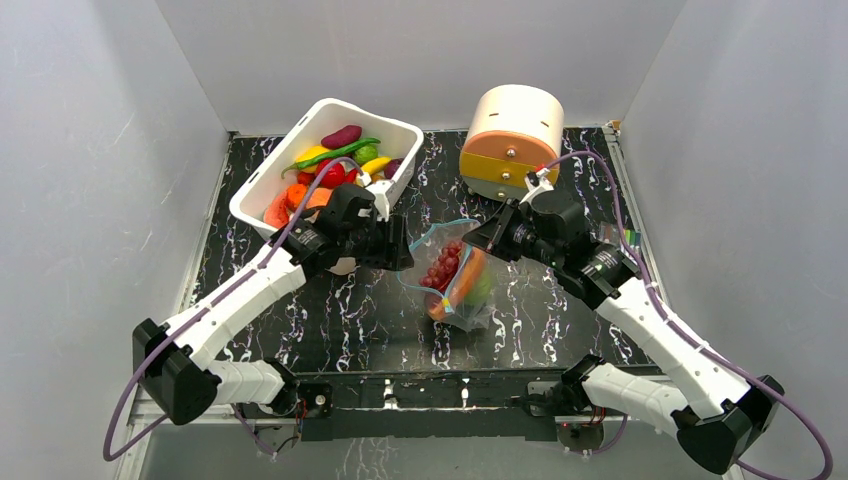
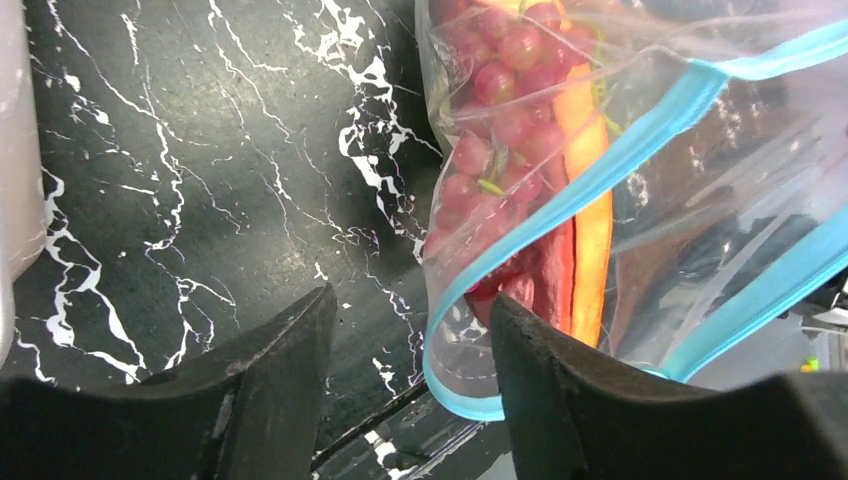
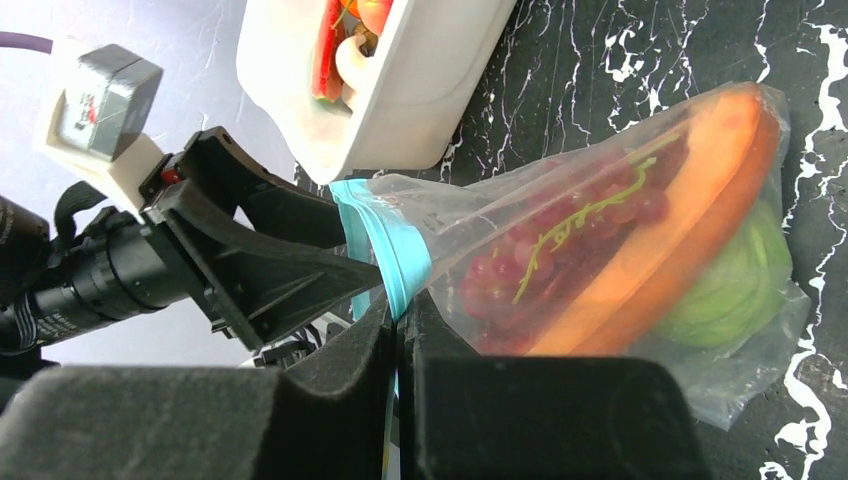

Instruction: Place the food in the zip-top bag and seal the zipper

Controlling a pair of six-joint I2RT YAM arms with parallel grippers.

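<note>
The clear zip top bag (image 1: 476, 308) stands on the dark table, its blue-rimmed mouth apart. Through its wall show red grapes (image 3: 520, 262), a long orange vegetable (image 3: 680, 215) and something round and green (image 3: 735, 285). My right gripper is shut with the blue zip rim pinched between its fingertips. On the bag's other side my left gripper (image 1: 406, 256) is part open. In the left wrist view a corner of the blue zip strip (image 2: 432, 345) reaches between its fingers, close to the right finger (image 2: 535, 375) and not clamped.
Behind the left arm a white bin (image 1: 243, 205) holds several toy vegetables and fruits. A bread box (image 1: 515, 120) with a yellow-and-orange front stands at the back right. The front table on either side of the bag is bare.
</note>
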